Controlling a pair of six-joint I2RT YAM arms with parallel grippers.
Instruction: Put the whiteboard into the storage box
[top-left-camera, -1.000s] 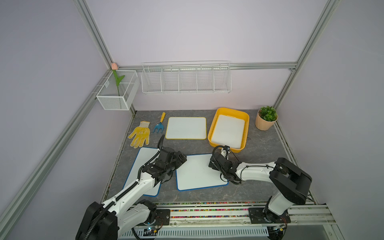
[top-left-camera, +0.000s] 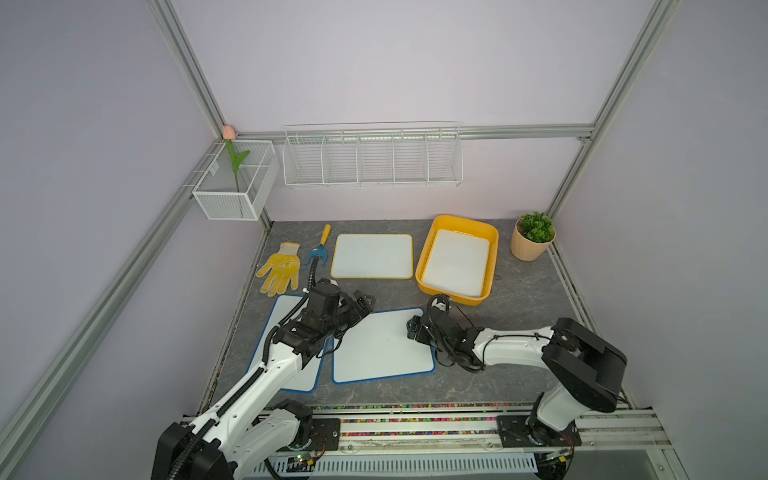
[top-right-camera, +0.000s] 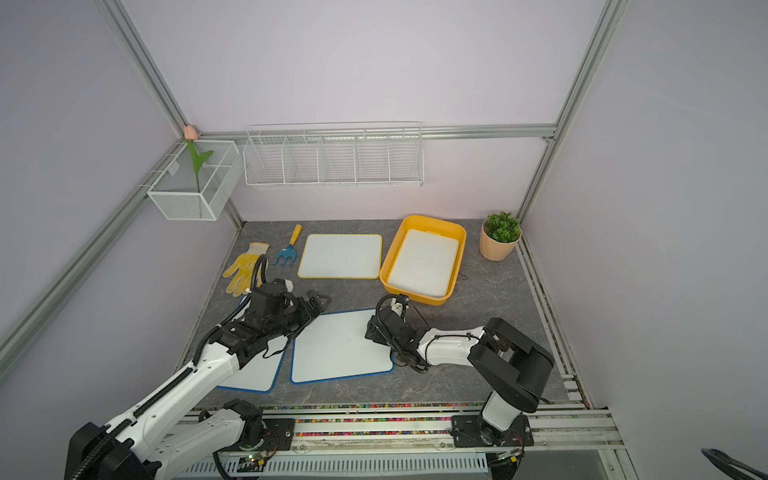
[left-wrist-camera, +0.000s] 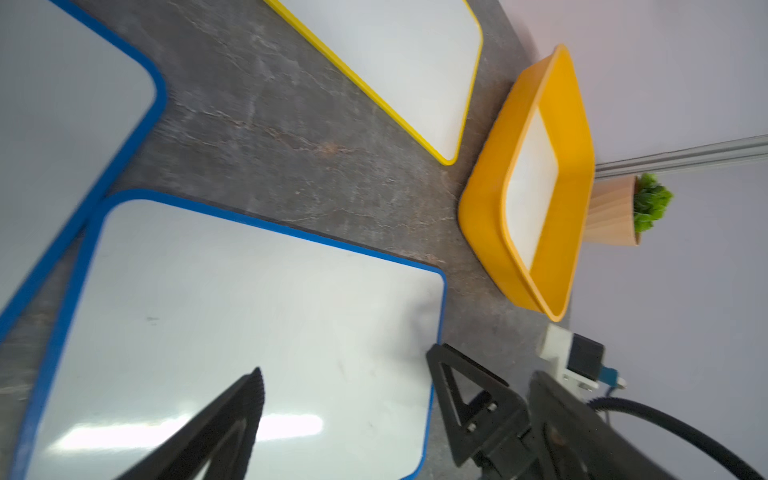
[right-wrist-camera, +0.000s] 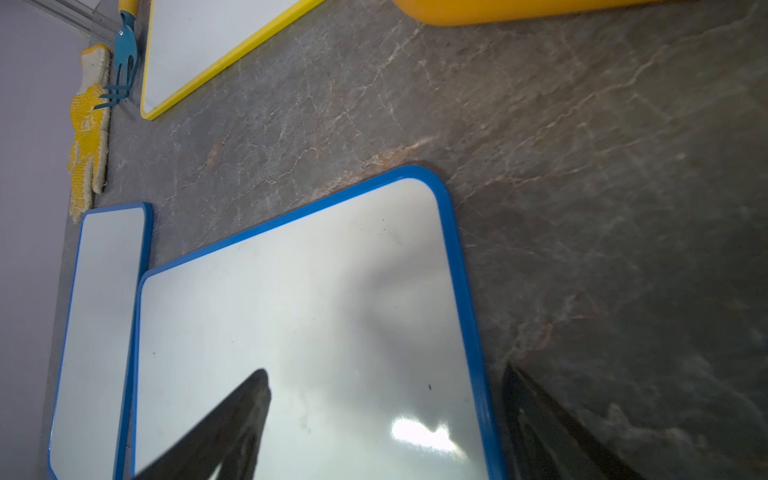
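Note:
A white board with a blue rim (top-left-camera: 384, 352) lies flat at the front middle of the table. My right gripper is open over its right end; in the right wrist view one finger appears above the white face and the other just outside the blue edge. My left gripper hangs open above the board's left part, nothing between its fingers. At the back stands the yellow box (top-left-camera: 427, 249), a white panel lying inside it. A second blue-rimmed board (top-left-camera: 276, 328) lies to the left, partly behind the left arm. Left of the box is a yellow-rimmed board (top-left-camera: 373, 256).
A yellow glove (top-left-camera: 280, 270) and a blue garden fork (top-left-camera: 318, 253) lie at the back left. The potted plant (top-left-camera: 532, 235) stands right of the box. Wire baskets (top-left-camera: 372, 156) hang on the back wall. Bare table shows at the right.
Over the last second the middle blue-rimmed board has slid left, nearer the left board. My right gripper moved slightly left. The left gripper went slightly up.

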